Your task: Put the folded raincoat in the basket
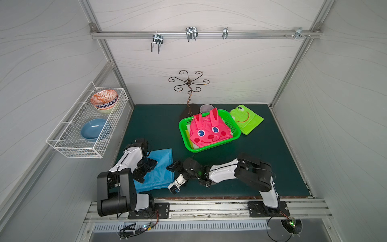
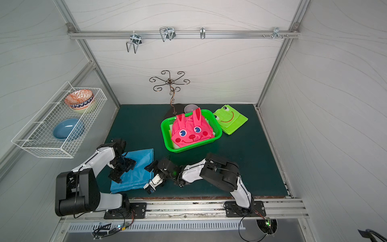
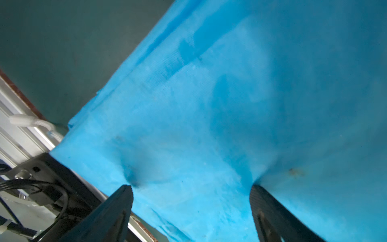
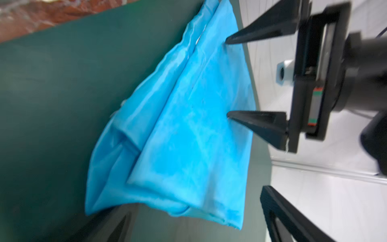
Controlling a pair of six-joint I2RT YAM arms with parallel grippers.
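A folded light blue raincoat [image 1: 161, 165] lies on the table at the front left. My left gripper is open over it, its fingertips against or close to the fabric. My right gripper is open low at the raincoat's right edge, the folded edge rising between its fingers. The green basket [image 1: 186, 141] stands in the middle, holding a pink rabbit-faced item [image 1: 209, 131] on lighter cloth.
A green frog-faced folded item [image 2: 231, 119] lies right of the basket. A metal stand [image 1: 188, 82] and a cup [image 1: 206, 108] are behind it. A white wire rack [image 1: 72, 149] with bowls hangs on the left. The right table area is otherwise clear.
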